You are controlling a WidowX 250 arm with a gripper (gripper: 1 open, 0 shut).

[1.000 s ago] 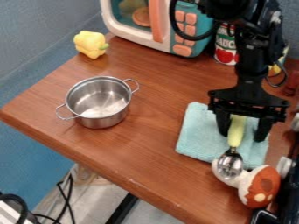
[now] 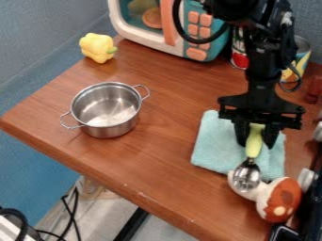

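Observation:
My black gripper (image 2: 259,127) is low over a folded light-blue towel (image 2: 217,149) on the right of the wooden table. Beneath its fingers is the yellow handle of a metal spoon (image 2: 246,177), whose bowl reaches past the towel's front edge toward an orange-and-white toy (image 2: 277,201). The fingertips are dark and hard to make out, so whether they are closed on the handle is unclear.
A steel pot (image 2: 105,108) sits on the left of the table (image 2: 126,174). A toy microwave (image 2: 161,24), cans (image 2: 236,58) and a yellow toy (image 2: 97,46) are at the back. The middle of the table is clear.
My gripper has shifted slightly over the spoon handle, a little upward and to the left in the view. The other objects look unchanged.

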